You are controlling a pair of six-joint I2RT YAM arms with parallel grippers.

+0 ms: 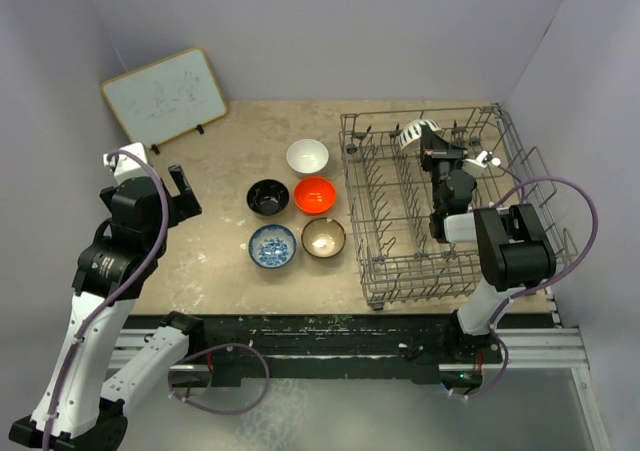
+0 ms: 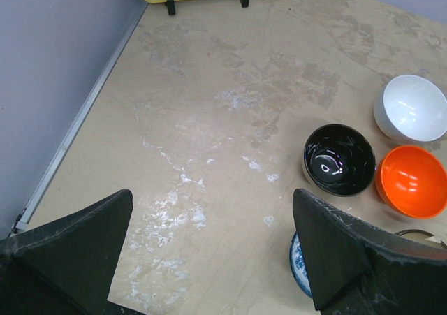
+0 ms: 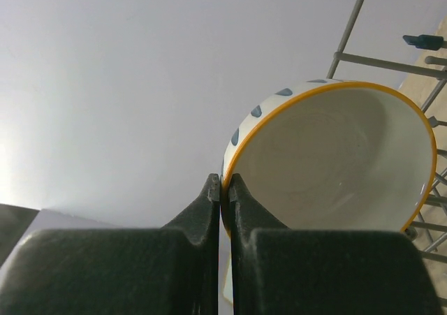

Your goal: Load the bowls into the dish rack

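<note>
In the right wrist view, my right gripper is shut on the rim of a white bowl (image 3: 335,154) with an orange edge and a dark pattern outside. This bowl is tipped on its side at the back of the wire dish rack (image 1: 385,296); whether it rests on the tines is unclear. On the counter to the rack's left are a white bowl (image 1: 307,156), a black bowl (image 1: 268,197), a red-orange bowl (image 1: 314,195), a blue-patterned bowl (image 1: 272,246) and a brown bowl (image 1: 324,238). My left gripper hangs open and empty to their left.
A framed whiteboard (image 1: 166,96) leans at the back left. Bare counter (image 1: 200,271) lies around the loose bowls. The rack's front and middle rows look empty, with the right arm reaching over its right side. Walls close in the back and both sides.
</note>
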